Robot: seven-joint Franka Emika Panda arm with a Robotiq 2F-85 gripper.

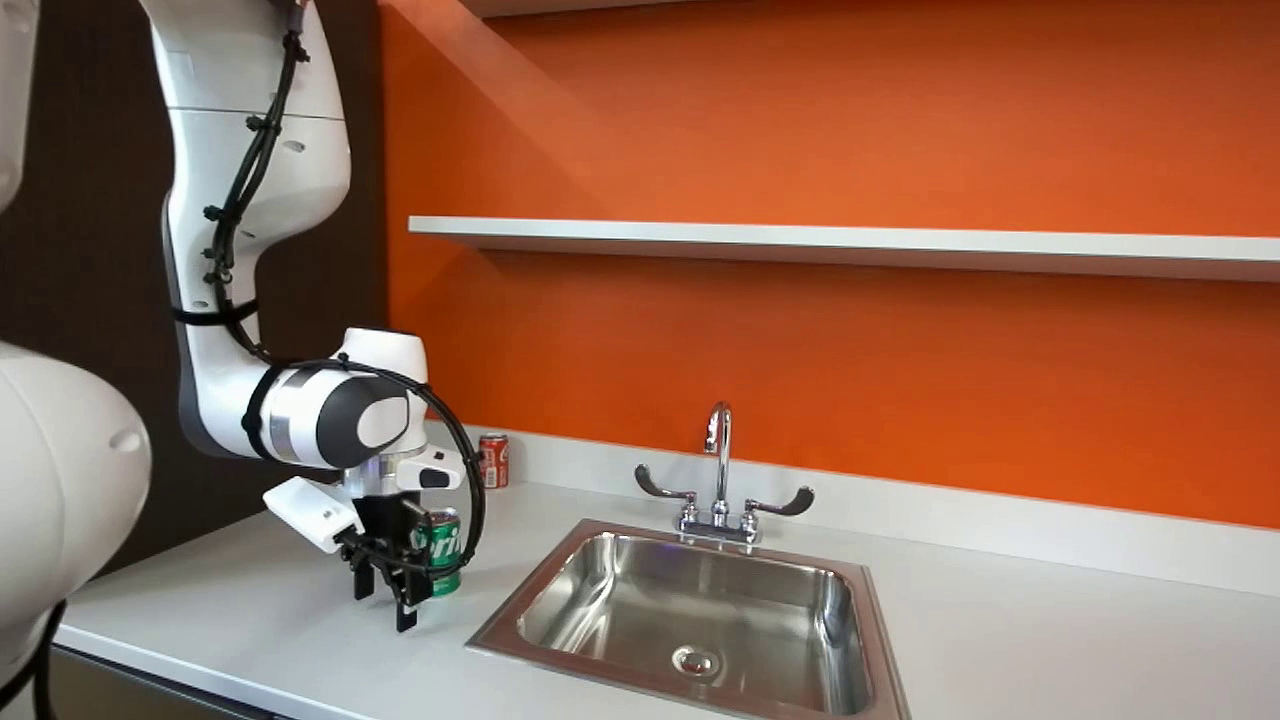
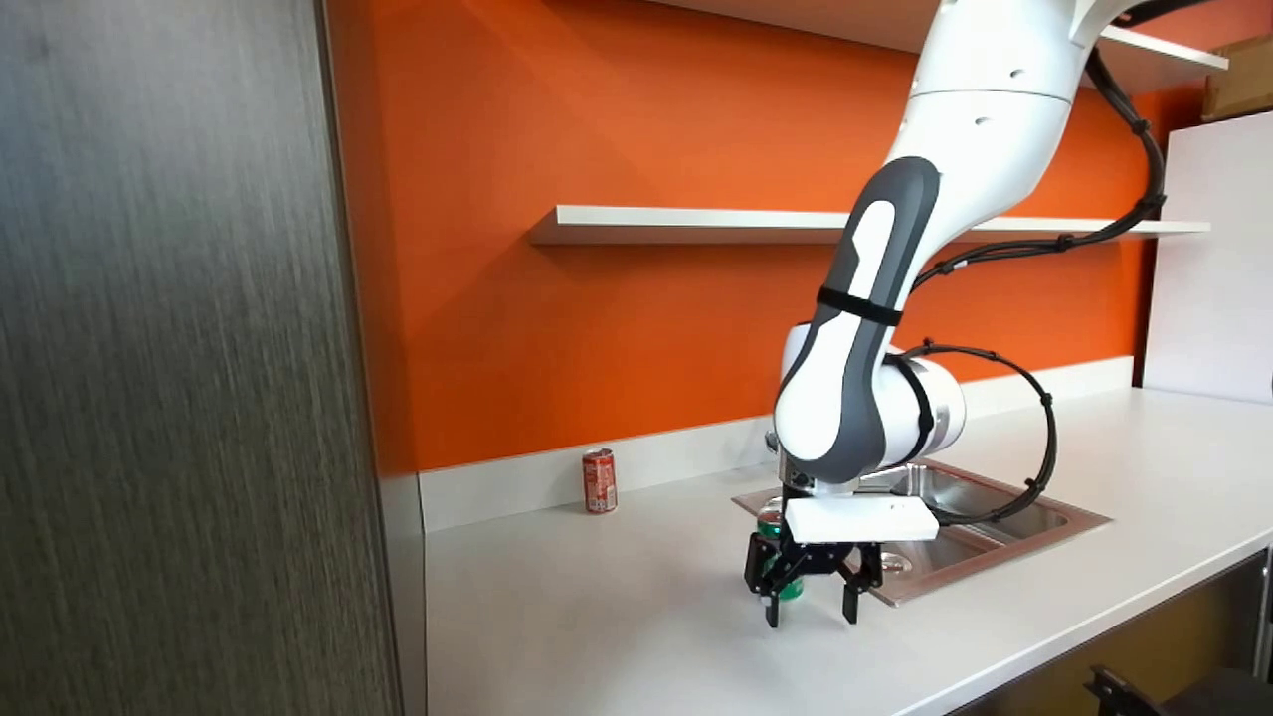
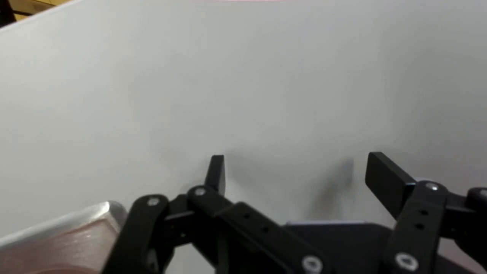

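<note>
Low over the white counter, my gripper [image 1: 385,602] is open, its black fingers spread apart and pointing down. Only bare counter shows between the fingertips in the wrist view. A green soda can [image 1: 445,584] stands upright right by the gripper, partly covered by it and a cable. In the second exterior view the same can [image 2: 791,590] is mostly behind the gripper [image 2: 812,611]; whether they touch cannot be told. The wrist view does not show the green can. A red can [image 2: 600,482] stands upright near the back wall.
A steel sink [image 1: 564,648] with a faucet [image 1: 719,462] is set into the counter to the right. Its corner [image 3: 59,237] appears at lower left in the wrist view. A white shelf [image 1: 840,242] runs along the orange wall. Counter around the red can is clear.
</note>
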